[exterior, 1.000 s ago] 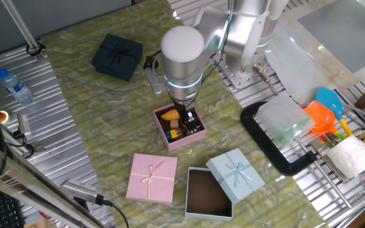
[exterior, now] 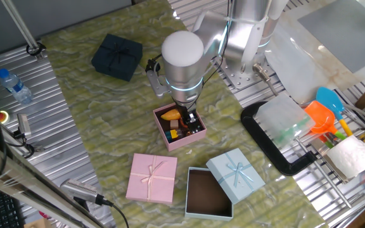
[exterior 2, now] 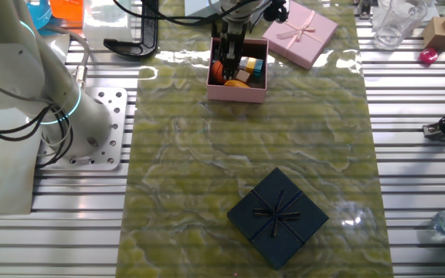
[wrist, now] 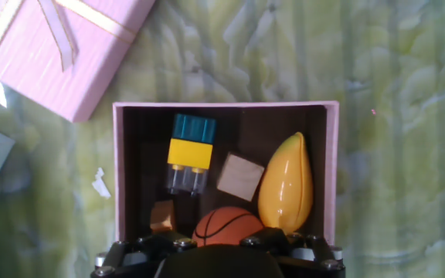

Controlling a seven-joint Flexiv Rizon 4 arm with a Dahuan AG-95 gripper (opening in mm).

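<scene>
The pink open box (exterior: pixel 180 145) holds a yellow mango-like fruit (wrist: pixel 286 185), a wooden cube (wrist: pixel 240 177), a teal-and-yellow block piece (wrist: pixel 190 153), an orange-brown block (wrist: pixel 162 215) and a small basketball (wrist: pixel 229 225). From above, my gripper (exterior 2: pixel 231 63) reaches down into this box on the basketball's side. The gripper's black linkage fills the bottom of the wrist view and covers part of the ball. Its fingertips are hidden there, so whether they are apart or touch the ball does not show.
A pink lid (exterior: pixel 151 178) with a ribbon lies beside the box. An empty light-blue box (exterior: pixel 208 193) has its lid (exterior: pixel 236 175) leaning on its edge. A closed dark box (exterior: pixel 117 57) sits at the far end. A black clamp (exterior: pixel 270 147) borders the mat.
The arm's wrist has shifted only very slightly over the pink box. The boxes, lids and contents look unmoved.
</scene>
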